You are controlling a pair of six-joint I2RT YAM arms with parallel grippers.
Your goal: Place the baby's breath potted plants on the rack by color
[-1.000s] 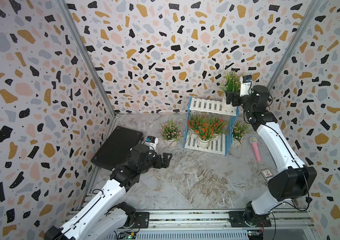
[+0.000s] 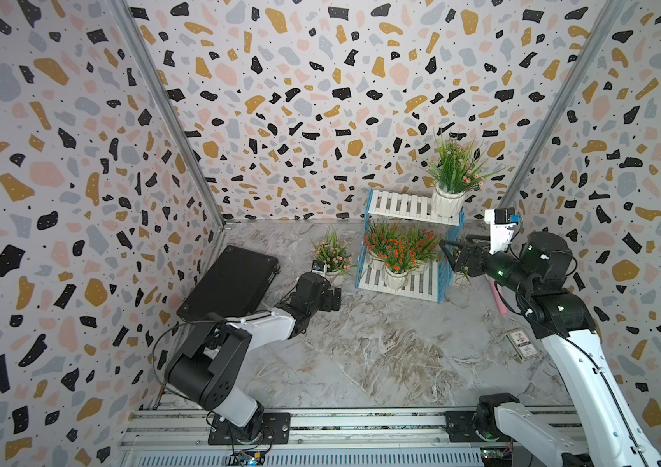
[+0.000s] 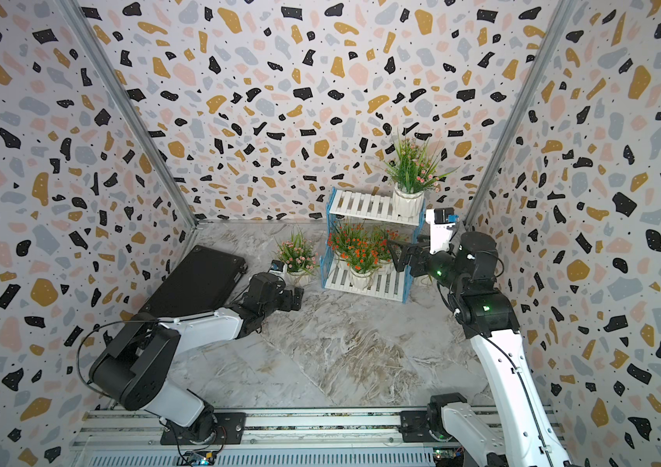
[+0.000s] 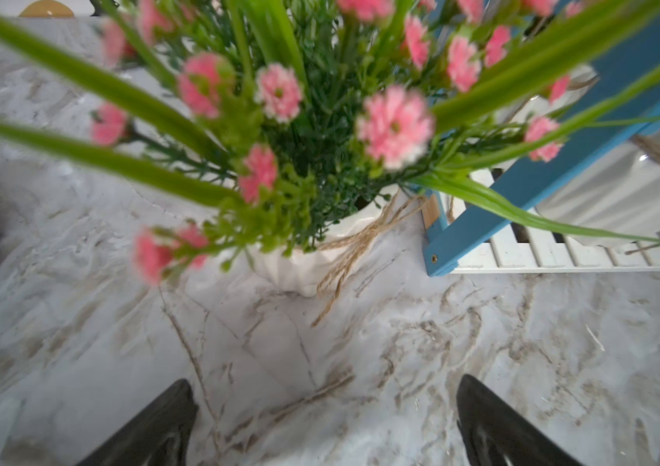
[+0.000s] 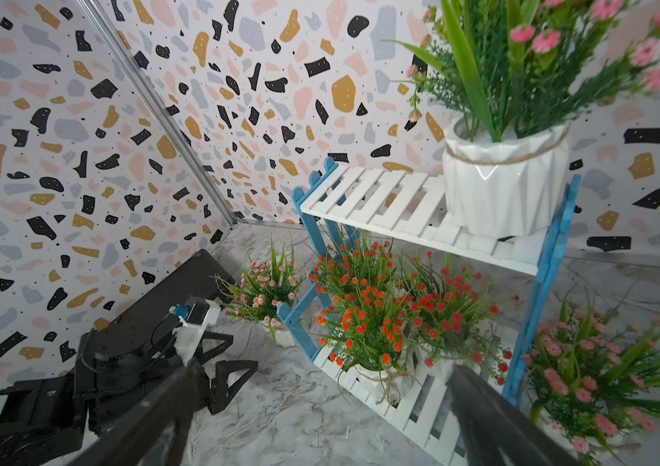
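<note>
A pot with pink flowers [image 2: 448, 201] stands on the top shelf's right end. Pots with red and orange flowers [image 2: 398, 253] fill the lower shelf of the white-and-blue rack [image 3: 353, 205]. Another pink pot [image 4: 314, 272] stands on the table just left of the rack, with my open left gripper low in front of it, nothing between its fingers. My open, empty right gripper [image 2: 462, 250] is at the rack's right side, below the top pot. In the right wrist view, a further pink-flowered plant [image 5: 594, 372] stands right of the rack, mostly hidden by the arm from above.
A black flat case [image 2: 225, 284] lies at the left. A pink microphone [image 2: 500, 299] and a small card box [image 2: 522, 343] lie at the right. The front middle of the table is clear.
My right gripper has come down and away from the top-shelf pot, which stands by itself. My left gripper has moved up toward the left pink pot.
</note>
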